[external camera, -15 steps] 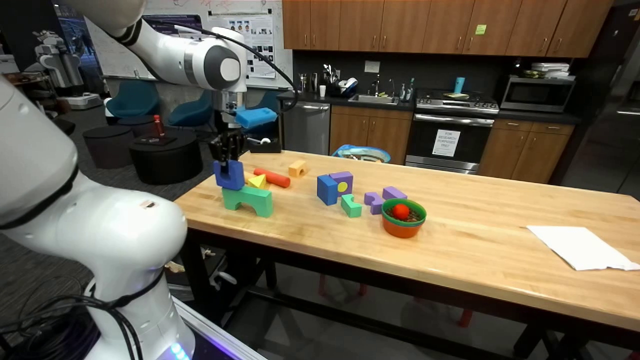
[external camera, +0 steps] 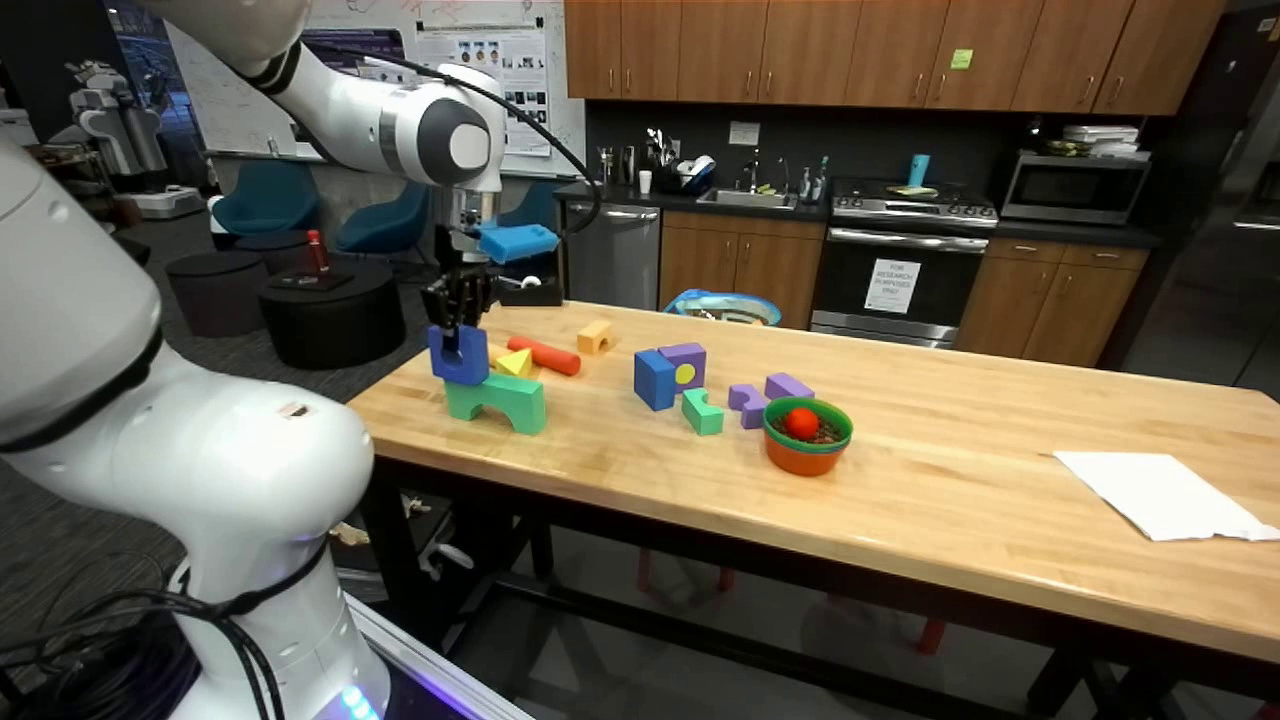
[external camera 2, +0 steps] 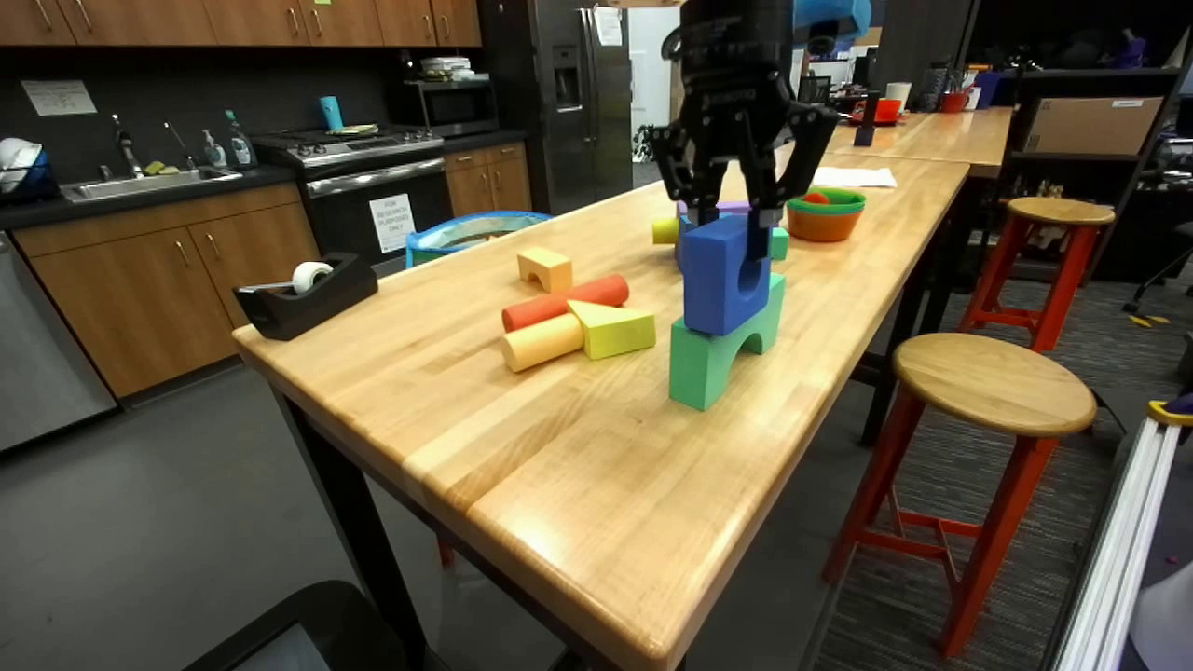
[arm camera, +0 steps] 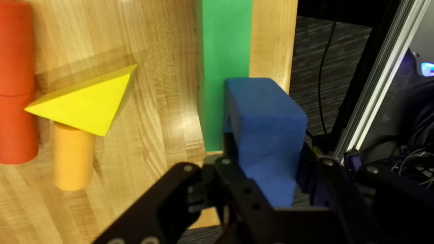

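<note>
My gripper (external camera 2: pixel 733 214) points down and is shut on a blue block (external camera 2: pixel 710 293) with a rounded notch. The same blue block (arm camera: pixel 270 134) fills the space between my fingers in the wrist view. Beneath it a green arch block (external camera 2: pixel 699 363) stands on the table. The blue block is at one end of the green arch block (arm camera: pixel 225 48), over its top; whether its full weight rests there I cannot tell. In exterior view 1 the blue block (external camera: pixel 465 358) overhangs the left end of the green arch (external camera: pixel 518 402) slightly.
Close by lie a yellow triangle (arm camera: pixel 85 99), an orange cylinder (arm camera: pixel 74 158) and a red cylinder (external camera: pixel 546 354). Farther along are a small orange arch (external camera: pixel 594 336), another blue block (external camera: pixel 654 379), purple and green pieces, and a bowl (external camera: pixel 806 456). The table's right half is mostly clear.
The arm and gripper have shifted very slightly to the right in exterior view 1, with the blue block still held. The other blocks have not moved.
</note>
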